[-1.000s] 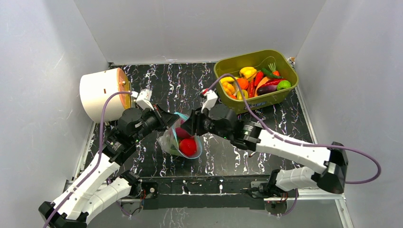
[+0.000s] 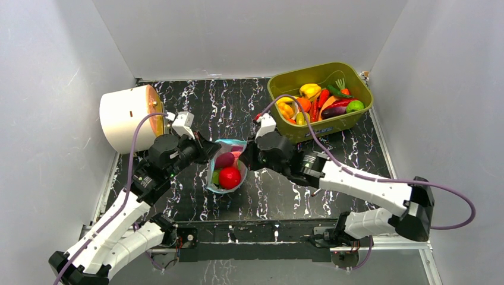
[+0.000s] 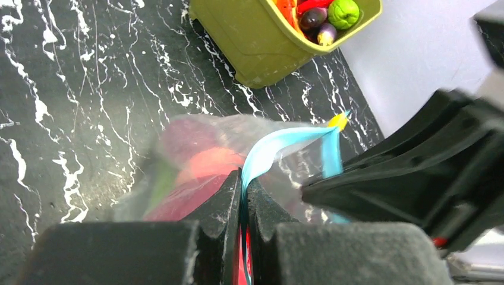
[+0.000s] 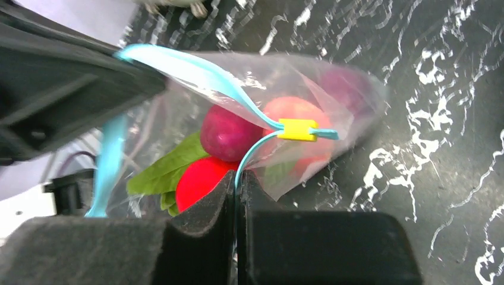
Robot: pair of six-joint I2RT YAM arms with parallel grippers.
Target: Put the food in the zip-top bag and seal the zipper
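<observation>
A clear zip top bag (image 2: 223,190) with a light blue rim stands between my grippers, its mouth spread apart. Inside it are a red round food (image 2: 229,177), a dark purple-red piece (image 4: 230,133) and a green piece (image 4: 169,166). My left gripper is shut on one side of the blue rim. On the opposite side, the rim runs down between the closed fingers of my right gripper. The yellow zipper slider (image 4: 297,129) sits at one end of the rim, just beyond the right fingertips. The zipper is open.
A green bin (image 2: 333,127) of toy vegetables stands at the back right. A white cylinder (image 2: 126,117) lies at the left edge. Dark marbled table (image 2: 273,196) is otherwise clear to the right of the bag and behind it.
My right gripper has moved slightly right and closed on the rim. The bag's mouth has turned more upward and its body no longer sticks out to the left. The left arm is nearly still.
</observation>
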